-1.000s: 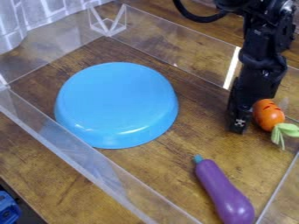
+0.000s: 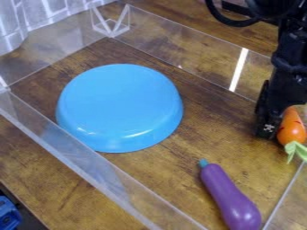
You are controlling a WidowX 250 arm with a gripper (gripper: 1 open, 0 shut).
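My black gripper (image 2: 274, 115) is low at the right edge, partly out of frame, right beside an orange carrot (image 2: 292, 128) with pale green leaves. Whether its fingers are on the carrot or apart from it, open or shut, I cannot tell. A purple eggplant (image 2: 231, 198) with a teal stem lies at the bottom right. A large upturned light blue bowl or lid (image 2: 118, 106) sits left of centre on the wooden surface.
Clear plastic walls (image 2: 60, 171) border the wooden floor on several sides. A dark blue object (image 2: 7, 216) is at the lower left corner. The middle between bowl and gripper is clear.
My gripper and arm have moved to the right, further out of frame. The carrot has shifted slightly right. The bowl and eggplant are unmoved.
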